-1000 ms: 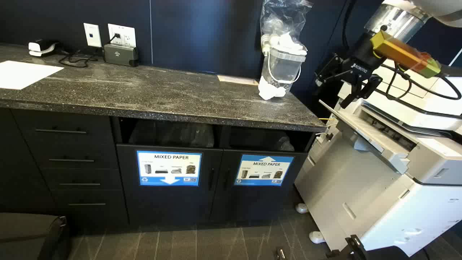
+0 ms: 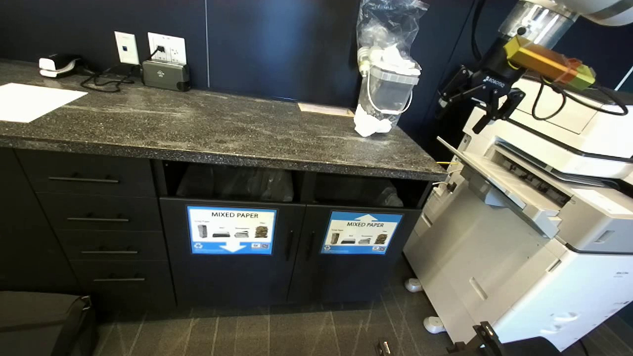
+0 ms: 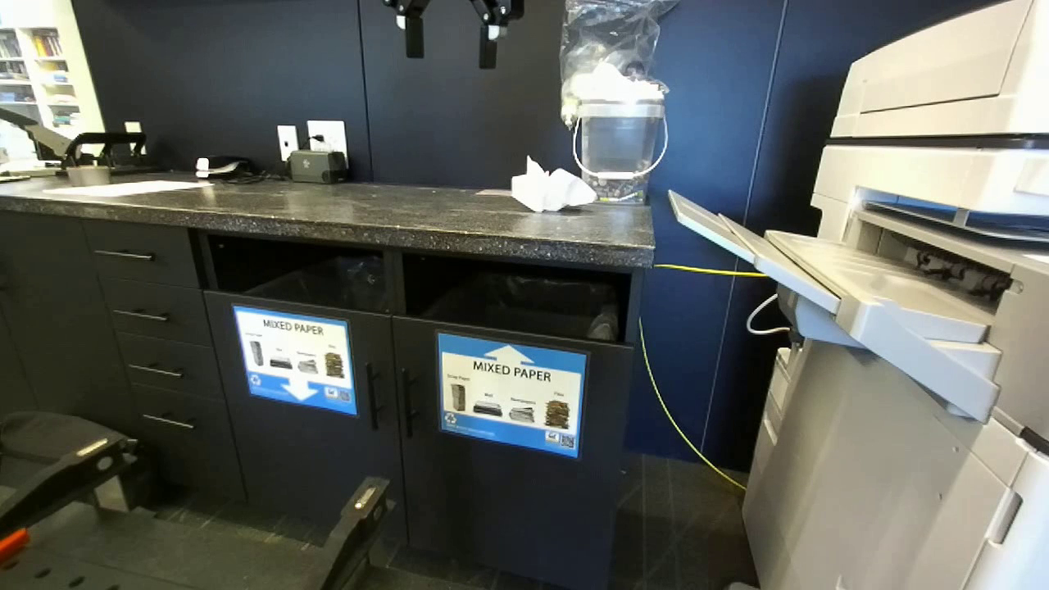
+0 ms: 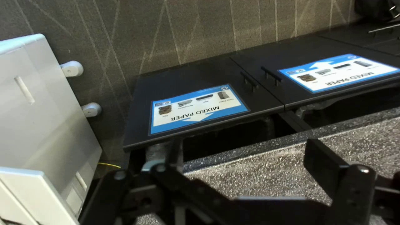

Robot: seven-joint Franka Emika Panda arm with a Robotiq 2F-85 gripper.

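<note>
My gripper point(image 2: 460, 120) hangs open in the air at the upper right of the first exterior view, with nothing between its fingers. In the second exterior view its fingertips point(image 3: 488, 49) show at the top edge, well above the counter. The wrist view has the open gripper over the speckled counter point(image 4: 240, 176). A clear bucket point(image 2: 385, 95) with a wire handle stands at the counter's right end, white material and a plastic bag at its top. Crumpled white paper point(image 3: 551, 187) lies on the counter beside it.
A large white printer point(image 2: 510, 237) stands right of the counter, its output tray point(image 3: 885, 285) jutting out. White sheet point(image 2: 35, 101) and a small grey box point(image 2: 165, 76) lie to the left. Two open slots point(image 3: 516, 295) sit above the MIXED PAPER doors. Mid-counter is clear.
In the first exterior view, the arm and gripper have shifted slightly up and left, and the gripper's tilt has changed a little. The counter's objects have not moved.
</note>
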